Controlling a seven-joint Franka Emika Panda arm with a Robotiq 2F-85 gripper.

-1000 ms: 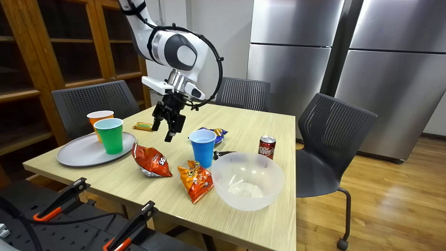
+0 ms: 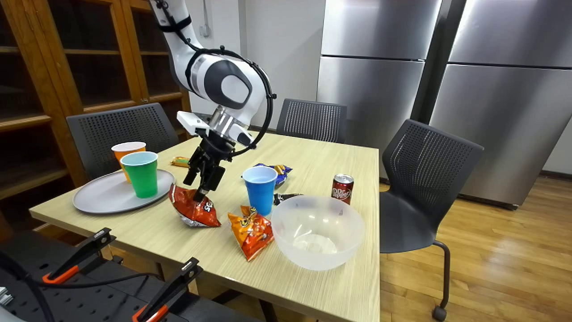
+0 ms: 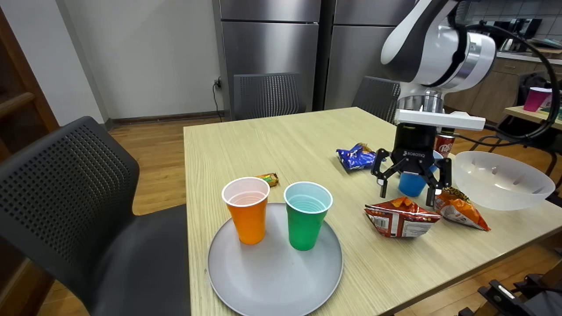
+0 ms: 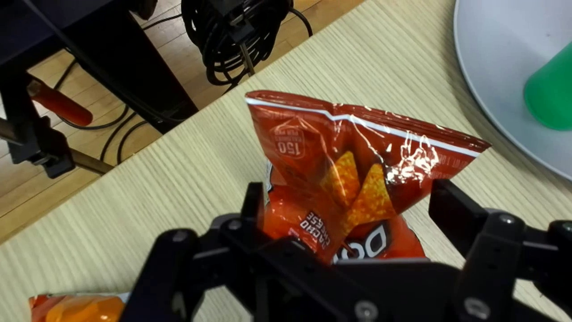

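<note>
A red Doritos bag (image 2: 194, 208) lies on the table between the grey plate and an orange chip bag (image 2: 250, 231). My gripper (image 2: 194, 186) is low over the red bag, its fingers wide apart. In the wrist view the red bag (image 4: 348, 177) shows between the two fingers, its flat sealed end pointing away from the gripper. Pads (image 4: 254, 206) stand on either side of the bag's body, and nothing is gripped. From the second exterior view, the gripper (image 3: 408, 195) appears just above and behind the red bag (image 3: 401, 217); whether a finger touches it I cannot tell.
The grey plate (image 3: 274, 281) carries an orange cup (image 3: 246, 216) and a green cup (image 3: 306, 221). A blue cup (image 2: 260, 190), a frosted bowl (image 2: 316, 236), a soda can (image 2: 342, 188) and a blue snack bag (image 3: 356, 157) stand farther along. The table's back middle is clear.
The arm has moved down and to the left in exterior view 1, bringing the open gripper from behind the red bag to just over it. The objects on the table have stayed put.
</note>
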